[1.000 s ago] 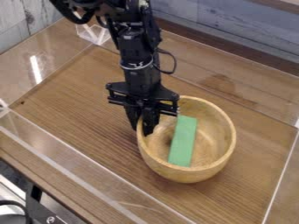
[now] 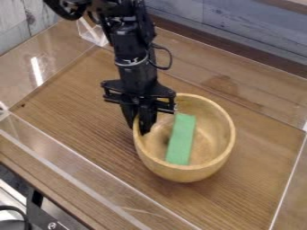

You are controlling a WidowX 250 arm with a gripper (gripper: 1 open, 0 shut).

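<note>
A black robot arm reaches down from the top centre, its gripper (image 2: 145,115) at the left rim of a tan bowl (image 2: 214,157). The fingertips are dark and partly overlap the rim, so whether they are closed on it is unclear. A green rectangular block (image 2: 181,138) lies lengthwise inside the bowl, toward its middle.
The bowl stands on a wooden table (image 2: 72,99) with free room to the left and behind. A clear plastic object (image 2: 93,29) is at the back left. A grey wall runs along the back; the table's edge is at lower left.
The gripper and bowl have shifted slightly left and up in the view, the green block moving along with the bowl.
</note>
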